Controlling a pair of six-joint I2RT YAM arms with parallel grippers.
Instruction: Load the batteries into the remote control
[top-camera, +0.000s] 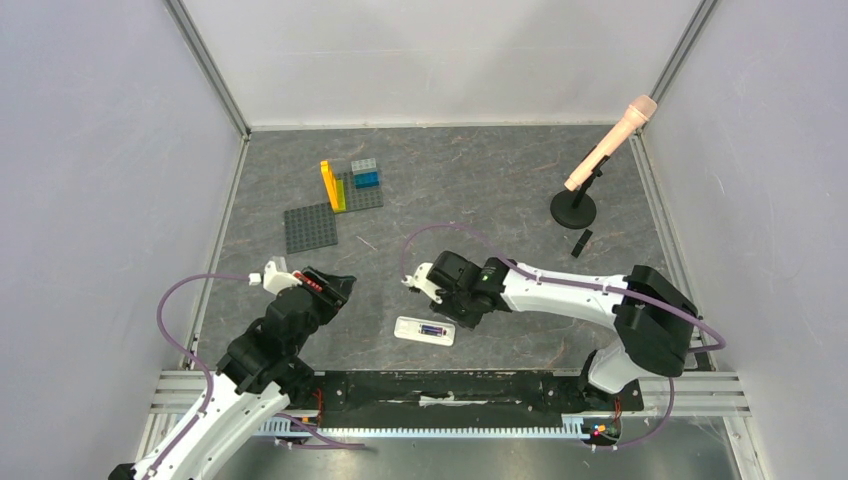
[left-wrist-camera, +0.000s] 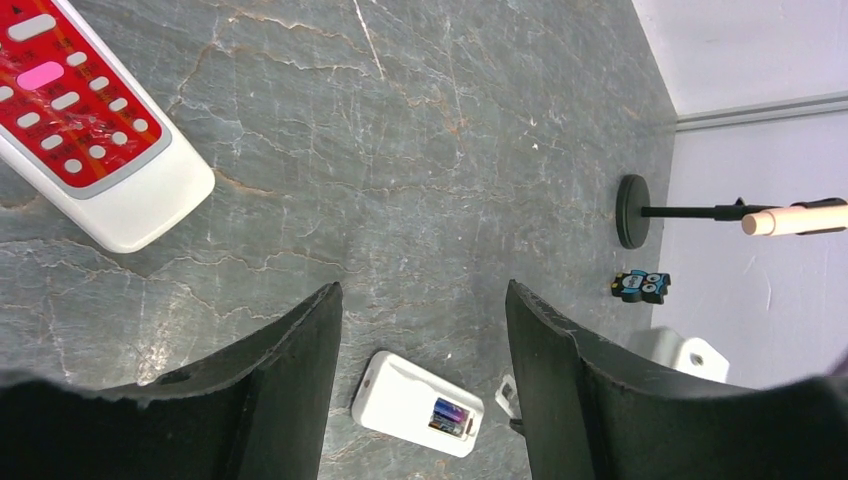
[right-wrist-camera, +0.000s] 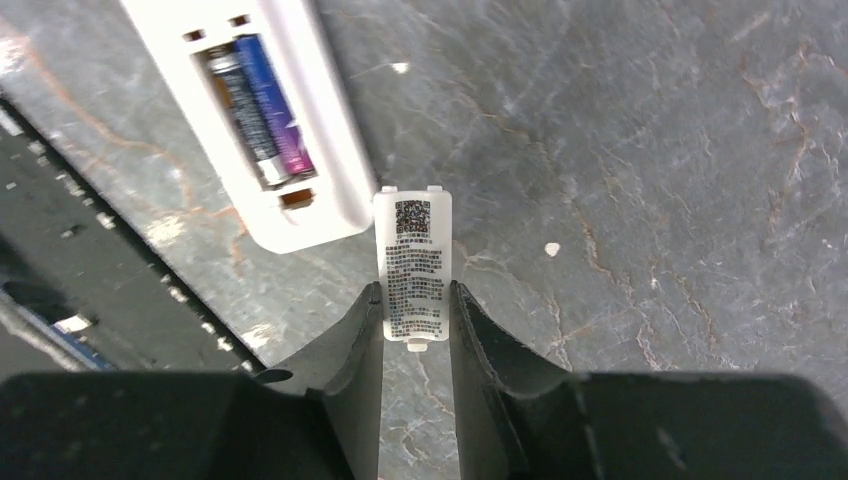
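Note:
The white remote body (top-camera: 420, 330) lies face down on the table, two batteries (right-wrist-camera: 262, 110) side by side in its open compartment. My right gripper is shut on the white battery cover (right-wrist-camera: 413, 255), which hangs just beside the compartment's end, its printed side up. My left gripper stands at the front left, its fingers apart with nothing between them in the left wrist view; a remote with a red keypad (left-wrist-camera: 80, 110) shows at that view's upper left.
Building plates (top-camera: 310, 228) with coloured bricks lie at the back left. A microphone on a stand (top-camera: 573, 208) and a small dark object (top-camera: 582, 243) are at the right. The middle of the table is clear; the front edge runs close below the remote body.

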